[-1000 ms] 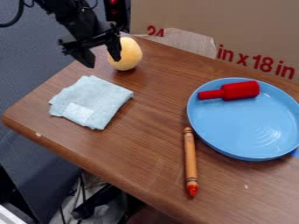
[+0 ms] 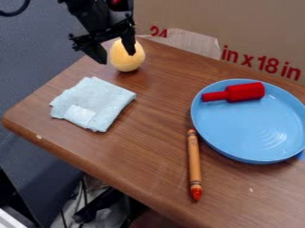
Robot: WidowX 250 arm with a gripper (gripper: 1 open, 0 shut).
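Note:
My black gripper (image 2: 114, 52) is at the top left of the camera view, fingers pointing down and apart, beside and partly over a pale yellow ball-like object (image 2: 130, 55). Whether it touches that object I cannot tell. A folded light-blue cloth (image 2: 93, 103) lies on the wooden table (image 2: 143, 160) below it. A blue plate (image 2: 251, 134) at the right holds a red cylinder with a handle (image 2: 238, 93). An orange crayon-like stick (image 2: 194, 165) with a red tip lies left of the plate.
A cardboard box (image 2: 238, 31) stands behind the table. The middle of the table is clear. The table's left edge drops to a dark floor.
My gripper has shifted slightly over the last second near the yellow object. The objects on the table look unchanged.

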